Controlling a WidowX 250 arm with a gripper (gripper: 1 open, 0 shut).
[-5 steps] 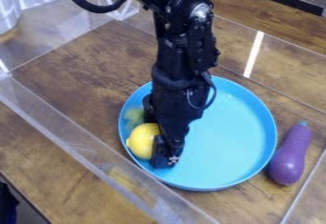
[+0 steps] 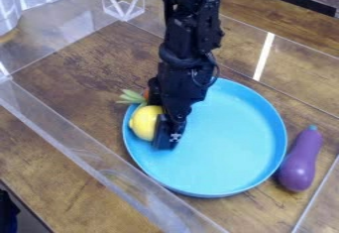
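A blue plate [image 2: 232, 163] fills the middle of the view. At its left rim sits a round yellow object [image 2: 146, 122], with green leafy bits [image 2: 130, 96] just behind it. The black gripper [image 2: 162, 126] reaches down over the left part of the plate, shut on the yellow object, whose right side it partly hides.
A purple eggplant [image 2: 300, 160] lies to the right of the plate on the wooden table [image 2: 73, 78]. A clear plastic edge runs diagonally along the lower left. The upper left of the table has clear plastic objects on it.
The gripper and the yellow object have shifted slightly up the view, and the green bits show more clearly behind it.
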